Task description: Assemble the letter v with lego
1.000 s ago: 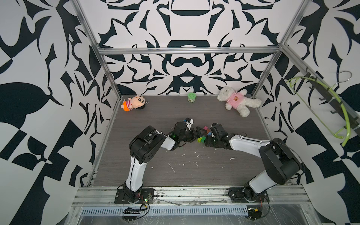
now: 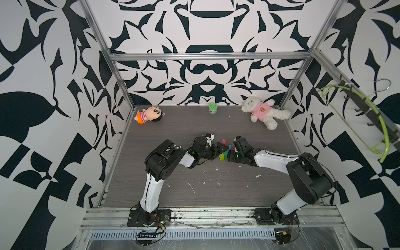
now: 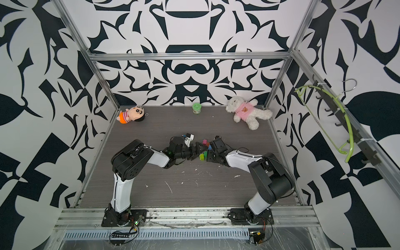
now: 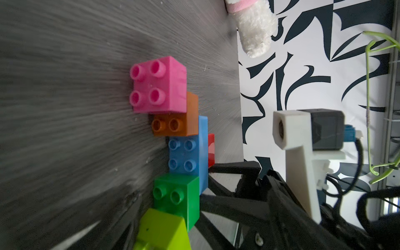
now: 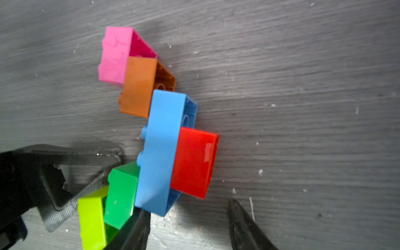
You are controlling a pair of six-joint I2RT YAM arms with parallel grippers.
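Observation:
In the right wrist view a pink brick (image 5: 115, 54), orange brick (image 5: 136, 83), blue brick (image 5: 160, 145) with red brick (image 5: 193, 160) at its side, green brick (image 5: 120, 195) and lime brick (image 5: 91, 220) form a slanted row on their sides. My right gripper is open at the row's near end, beside blue and red. My left gripper (image 2: 220, 148) is open beside the bricks; one black finger reaches in from the left in the right wrist view, next to the green brick.
A doll (image 2: 148, 114), a green cup (image 2: 212, 108) and a white teddy bear (image 2: 266, 112) lie or stand along the back. The front and sides of the table are clear apart from the arms. A green hanger hangs on the right wall.
The pink end of the brick row has shifted slightly left in the top left view. Both arms have barely moved.

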